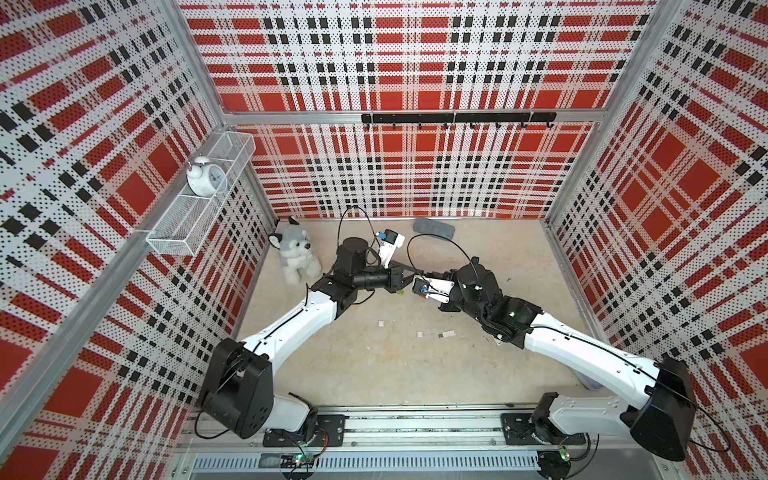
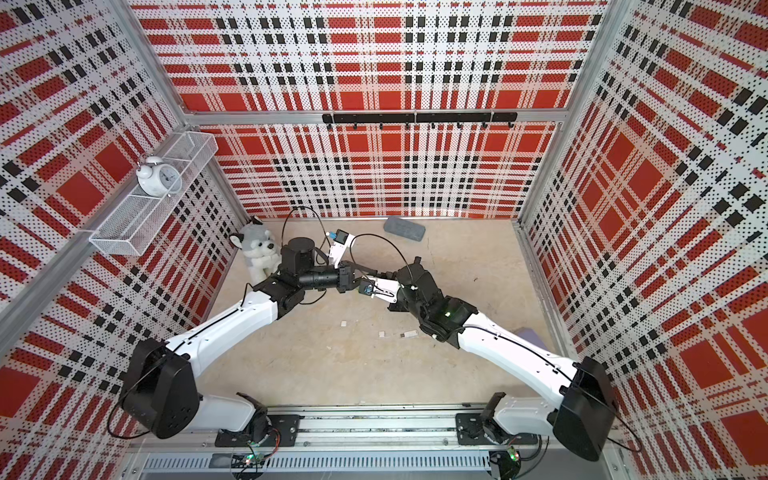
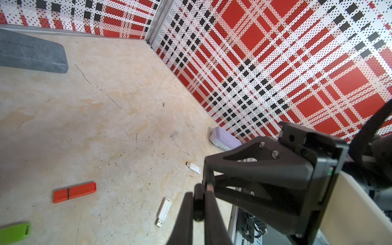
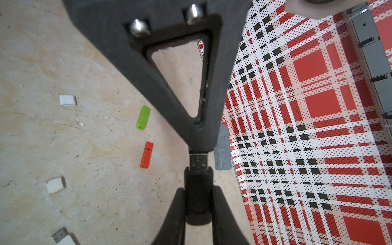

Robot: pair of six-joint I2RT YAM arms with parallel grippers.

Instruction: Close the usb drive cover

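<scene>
A black usb drive (image 4: 198, 196) is pinched in my right gripper. Its bare metal plug (image 4: 198, 160) points up in the right wrist view, toward the tip of my left gripper. Tip to tip, both grippers meet above the table, as the top left view also shows. In the left wrist view, a narrow black piece, seemingly the cover (image 3: 198, 206), shows between the closed fingers of my left gripper. Right behind it are the right gripper's fingers (image 3: 209, 173). Whether plug and cover touch is hidden.
Red (image 3: 75, 192) and green (image 3: 14, 233) usb sticks lie on the table, along with white ones (image 3: 164, 212) and loose white caps (image 4: 67, 100). A grey case (image 1: 433, 228) rests at the back. The plush dog (image 1: 297, 252) sits back left.
</scene>
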